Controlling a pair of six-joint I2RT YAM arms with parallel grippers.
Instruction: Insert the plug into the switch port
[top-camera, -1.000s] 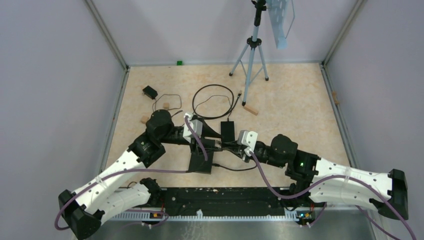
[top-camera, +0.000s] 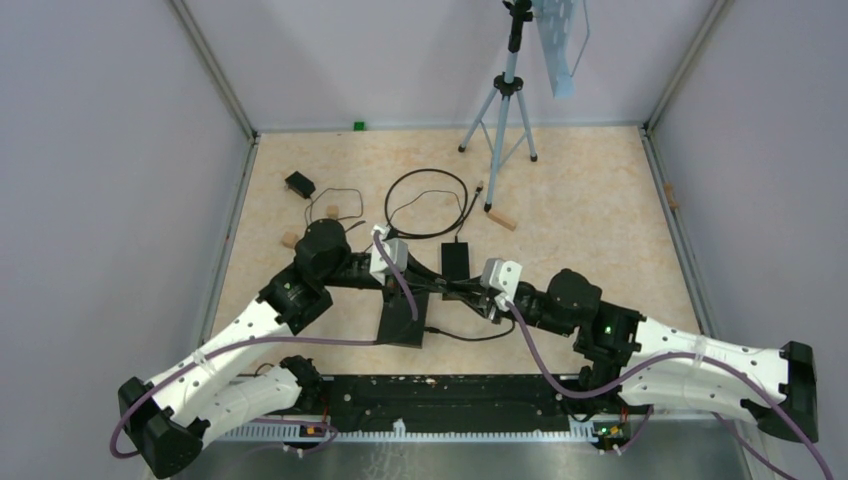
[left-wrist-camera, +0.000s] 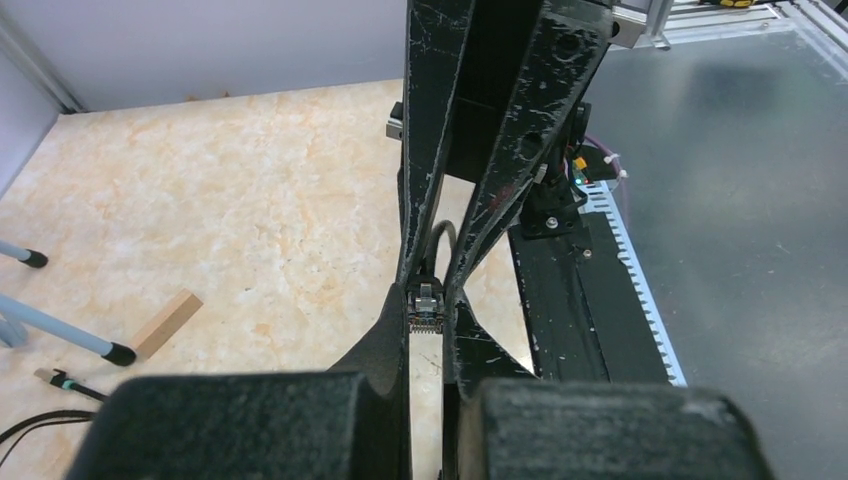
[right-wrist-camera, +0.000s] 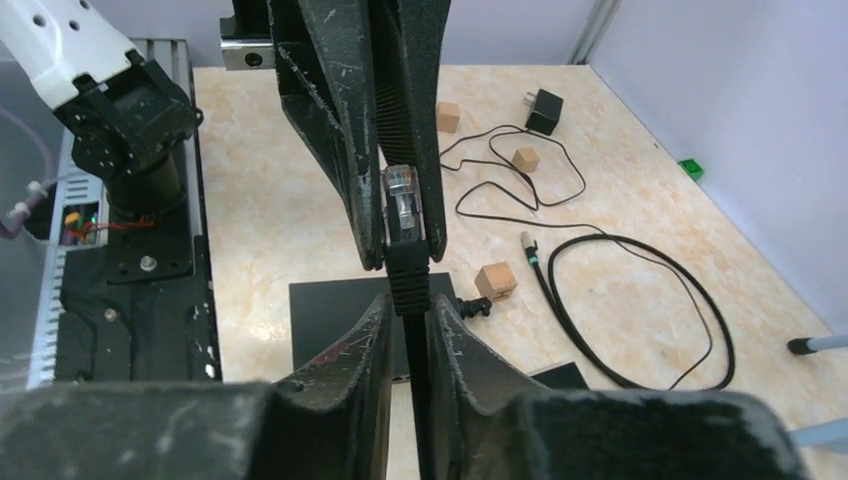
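Note:
A small clear-ended plug (left-wrist-camera: 425, 308) on a black cable is held up between the two arms. My left gripper is shut on the plug's sides, its contacts facing the left wrist camera. Behind the plug, the cable (right-wrist-camera: 415, 360) runs between the fingers of my right gripper; these stand slightly apart, with a light gap beside the cable. On the table below lies a flat black box (top-camera: 400, 325), partly covered by the left arm. A second black box (top-camera: 455, 260) lies farther back. I cannot tell which is the switch; no port shows clearly.
A coiled black cable (top-camera: 387, 205) lies at the back, its loose connector (left-wrist-camera: 55, 378) near the tripod (top-camera: 503, 110). A black adapter (right-wrist-camera: 543, 112) with thin wire and several wooden blocks (right-wrist-camera: 496, 281) lie around. The table's right side is mostly clear.
The left gripper's fingers have closed in around the plug. The right arm has shifted very slightly to the right. The table items have not moved.

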